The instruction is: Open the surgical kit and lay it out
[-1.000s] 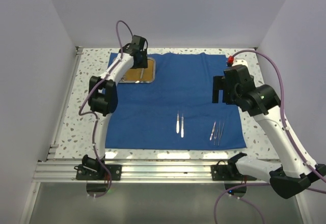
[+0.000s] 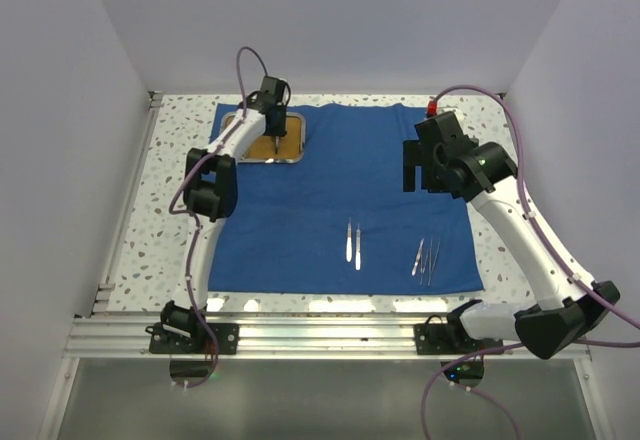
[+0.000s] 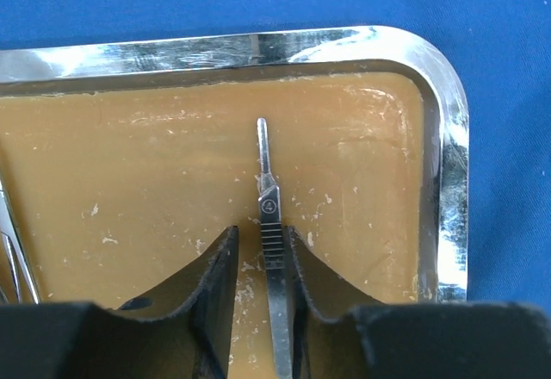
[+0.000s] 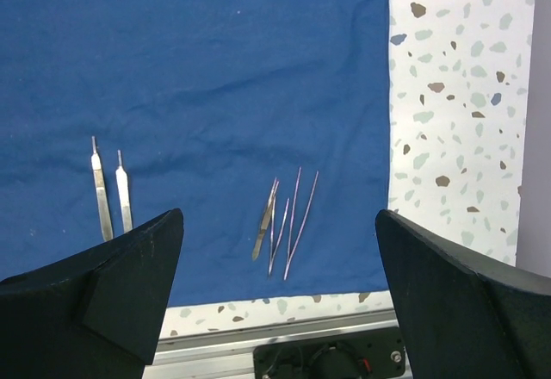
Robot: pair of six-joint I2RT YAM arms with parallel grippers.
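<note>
In the tray (image 2: 302,132) at the back left, a scalpel handle (image 3: 269,205) lies on tan lining. My left gripper is low over it, its fingertips either side of the handle, part open with a narrow gap. Part of another metal instrument (image 3: 13,250) shows at the tray's left. My right gripper (image 2: 424,165) stands open above the blue cloth at the right, nothing between its fingers.
Two scalpel handles (image 4: 101,198) lie side by side on the front middle of the cloth (image 2: 340,170). Several slender instruments (image 4: 263,228) lie at its front right. The cloth's middle is clear.
My left arm has moved slightly toward the back right and settled over the handle in the tray. My right arm has moved left and toward the back.
</note>
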